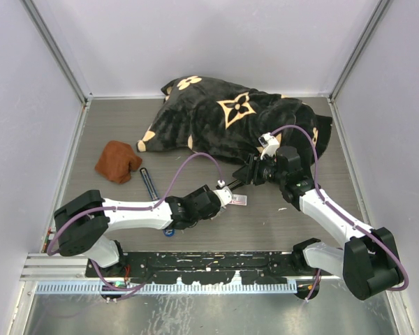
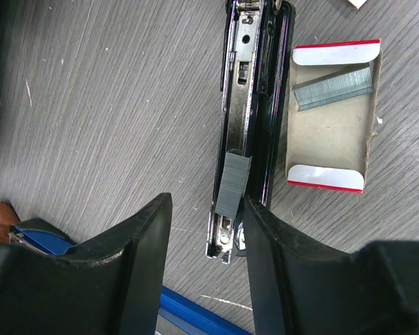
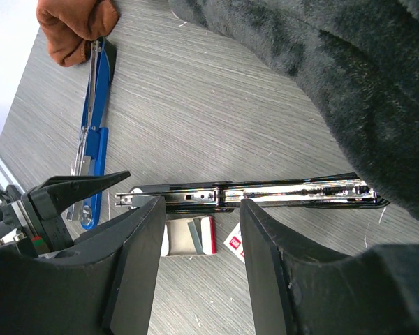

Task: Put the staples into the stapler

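Observation:
In the left wrist view, the black stapler [image 2: 282, 63] lies opened, its metal channel exposed. A grey staple strip [image 2: 233, 183] sits at the channel's near end, slightly askew to it; whether it is fully seated I cannot tell. My left gripper is open around that end, its right fingertip close beside the strip and its left one well clear. Seen from the right wrist, the stapler [image 3: 293, 192] runs crosswise beyond my right gripper, which is open with nothing held. A right-gripper finger partly hides the left gripper there.
Beside the stapler is an open staple box [image 2: 314, 139] with another strip [image 2: 334, 87] inside. A blue stapler [image 3: 96, 143] and brown cloth [image 1: 119, 162] lie left. The dark blanket [image 1: 223, 115] fills the back; a small white-and-red card [image 1: 239, 200] lies near the grippers.

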